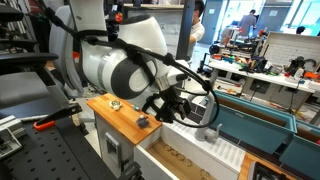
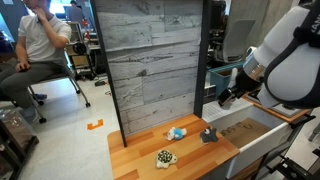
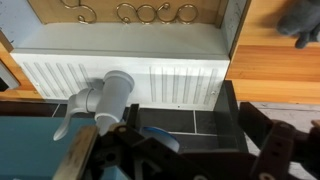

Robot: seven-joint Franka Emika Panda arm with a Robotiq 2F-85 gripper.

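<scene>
Over the far side of the open white drawer [image 1: 203, 151], my gripper hangs with its dark fingers spread wide at the bottom of the wrist view. Nothing shows clasped between them; a blue rounded thing [image 3: 160, 138] appears lower down in the gap. A grey-white object with a curved handle [image 3: 115, 95] lies to the left, against the ridged white panel [image 3: 170, 82]. Several brass-coloured rings [image 3: 147, 13] are in the drawer. In exterior view 1 the black gripper [image 1: 174, 108] is partly lost behind its cable.
Small soft toys lie on the wooden top beside the drawer: a blue-white one [image 2: 177, 133], a beige one [image 2: 165, 158] and a grey one [image 2: 209, 135]. A teal bin [image 1: 257, 113] stands behind. A black cable [image 1: 216, 105] loops beside the gripper.
</scene>
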